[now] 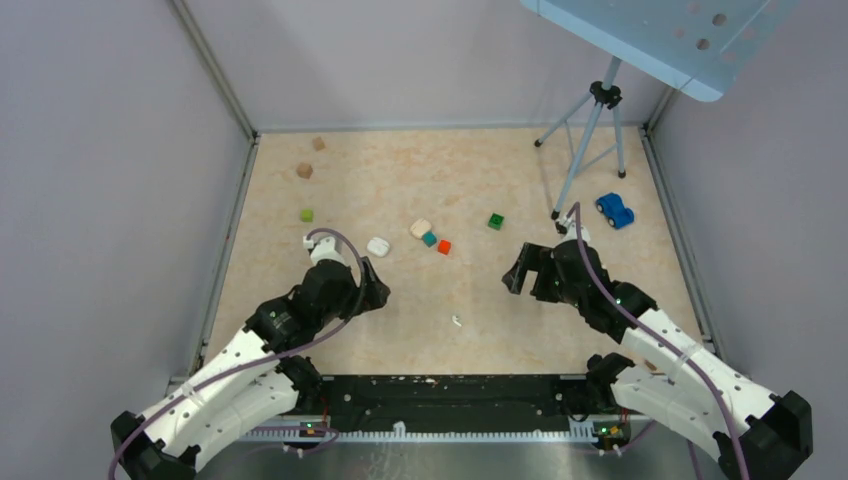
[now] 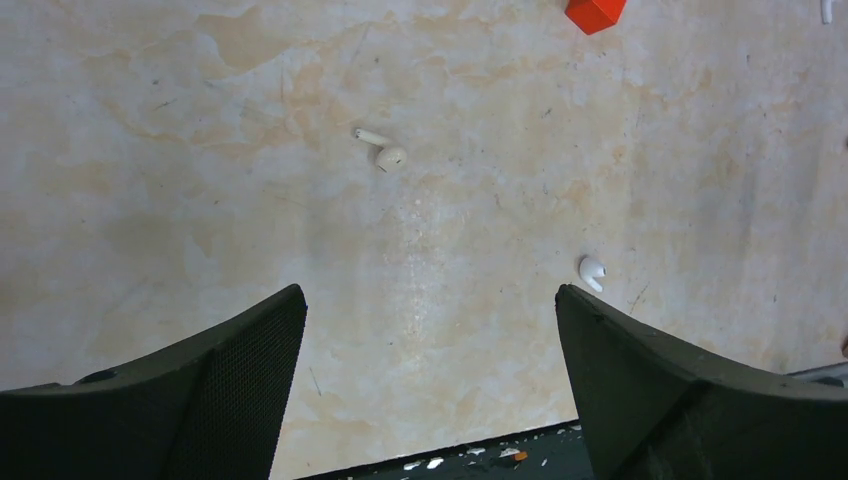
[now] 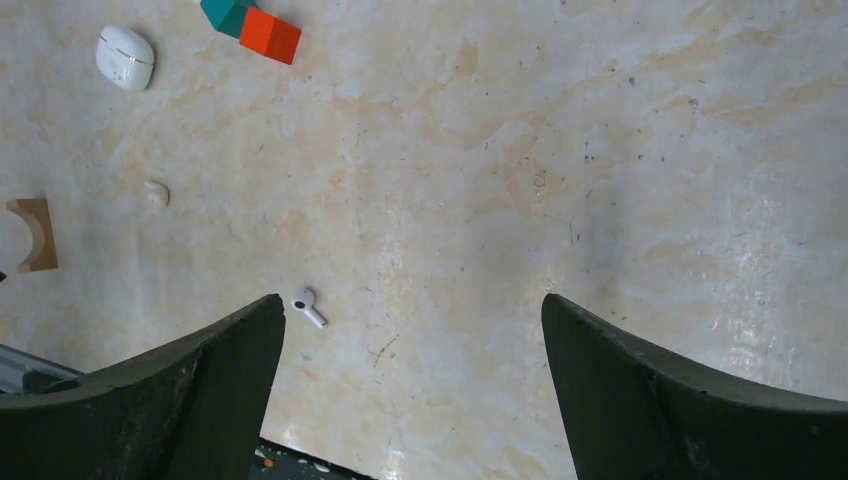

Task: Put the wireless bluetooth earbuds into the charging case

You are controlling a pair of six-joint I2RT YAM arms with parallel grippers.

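Note:
The rounded white charging case (image 1: 378,247) lies on the table just beyond my left gripper (image 1: 376,284); it also shows in the right wrist view as a smooth white shape (image 3: 125,58). Two white earbuds lie loose and apart. One earbud (image 2: 390,157) lies ahead of the left fingers, and the other earbud (image 2: 592,271) is near the table's front edge. That front earbud (image 3: 305,301) is just beyond the right gripper's left finger (image 3: 225,375). Both grippers are open and empty, the right gripper (image 1: 528,277) hovering over the table's right half.
Beyond the case are a cream block (image 1: 420,228), a teal block (image 1: 429,239) and a red block (image 1: 444,247). A green block (image 1: 496,221), a blue toy car (image 1: 614,210) and a tripod (image 1: 590,140) stand to the right. The front centre is mostly clear.

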